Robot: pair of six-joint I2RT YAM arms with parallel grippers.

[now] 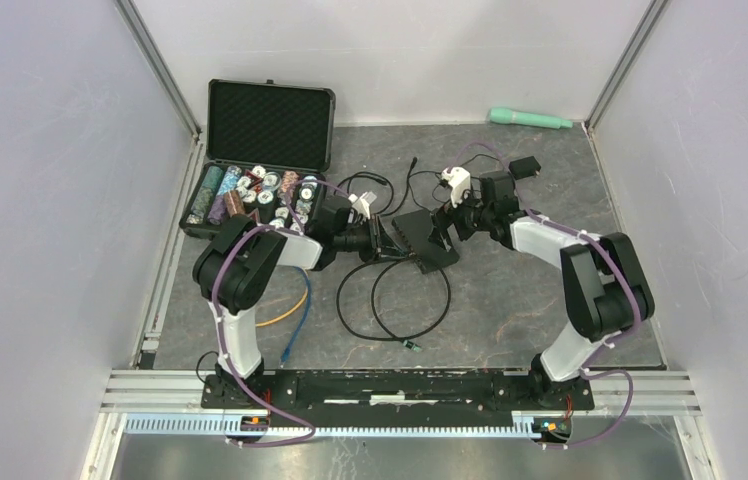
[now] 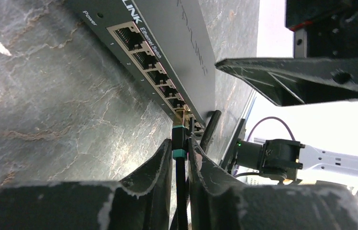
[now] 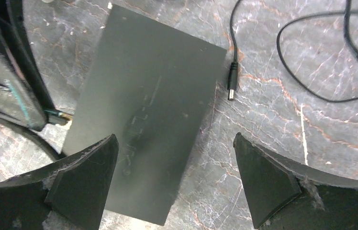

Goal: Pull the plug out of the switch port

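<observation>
The dark Ethernet switch (image 1: 423, 240) lies flat on the grey stone floor, its row of ports (image 2: 153, 72) facing my left gripper. That gripper is shut on the cable plug (image 2: 179, 132), whose gold-and-clear tip is at one of the lower ports; whether it is still seated I cannot tell. In the right wrist view the tip (image 3: 62, 117) shows at the switch's left edge. My right gripper stands open above the switch (image 3: 143, 91), nothing between its fingers.
An open case of chips (image 1: 250, 200) is at the back left. A barrel-plug cable (image 3: 232, 76) lies beside the switch. A green cylinder (image 1: 525, 117) and black adapter (image 1: 523, 168) are at the back right. Loose cables (image 1: 395, 335) lie in front.
</observation>
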